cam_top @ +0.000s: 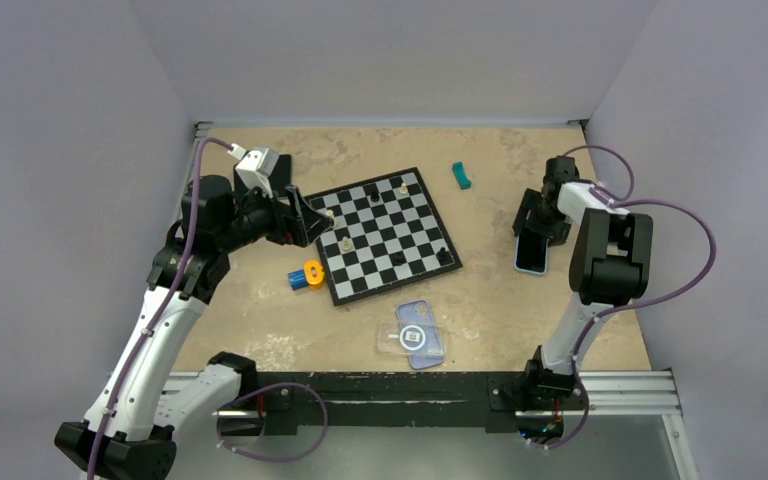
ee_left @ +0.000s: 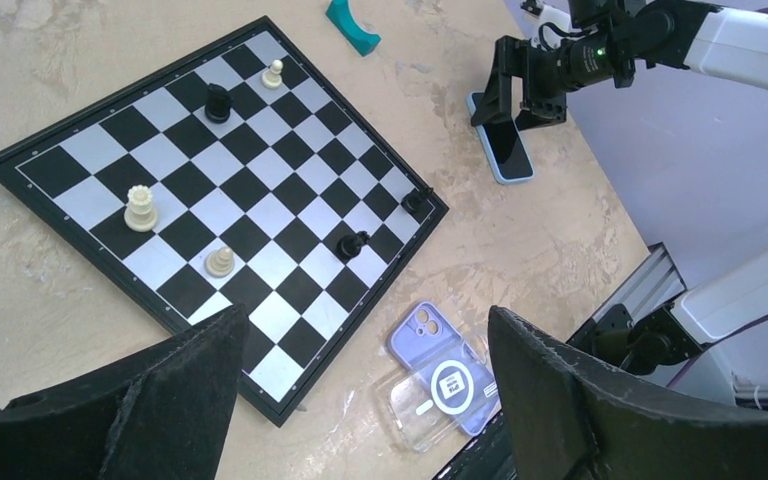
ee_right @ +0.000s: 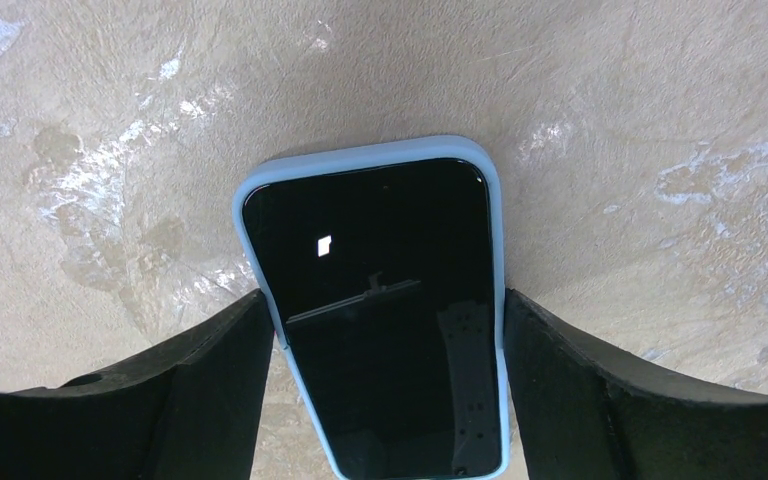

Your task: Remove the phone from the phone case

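Note:
A dark-screened phone (cam_top: 531,257) in a light blue case lies on the table at the right, seen close in the right wrist view (ee_right: 372,330). My right gripper is over it, its fingertips at the case's two long sides, fingers spread to about the phone's width. My left gripper (cam_top: 305,218) hangs above the chessboard's left side, open with nothing between its fingers; in the left wrist view its fingers frame the board from above.
A chessboard (cam_top: 390,240) with several pieces fills the centre. A blue case (cam_top: 418,312) under a clear one lies at the front, a teal piece (cam_top: 461,175) behind, and a yellow-and-blue object (cam_top: 312,274) at the left. Walls border the table.

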